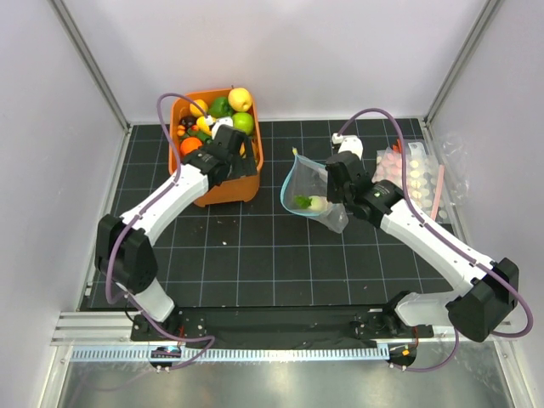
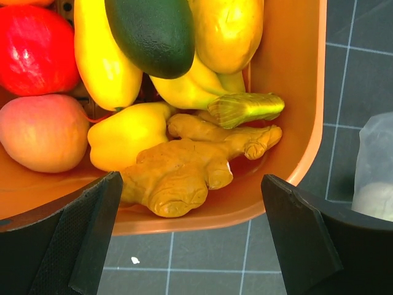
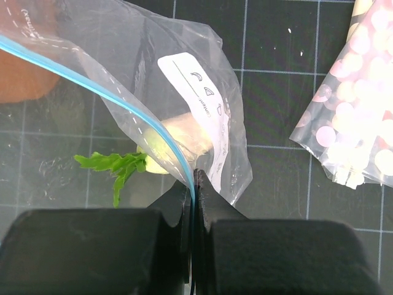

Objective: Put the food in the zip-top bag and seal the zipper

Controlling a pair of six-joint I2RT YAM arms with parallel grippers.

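Note:
A clear zip top bag (image 1: 308, 183) with a blue zipper edge is held up by its rim, its mouth facing left. My right gripper is shut on that blue edge. Inside the bag lies a pale, rounded vegetable with green leaves (image 3: 178, 141), its leaf end toward the mouth. Over the orange bin (image 1: 229, 191) my left gripper stands open, nothing held. Between and just beyond its fingers, the left wrist view shows a brown ginger root (image 2: 178, 175) by the bin's near wall. A yellow pepper (image 2: 126, 138) touches it.
The bin also holds a red tomato (image 2: 37, 52), a peach (image 2: 43, 132), an avocado (image 2: 153, 34), bananas and other produce. A packet with pink dots (image 3: 362, 104) lies at the right. The front middle tabletop is clear.

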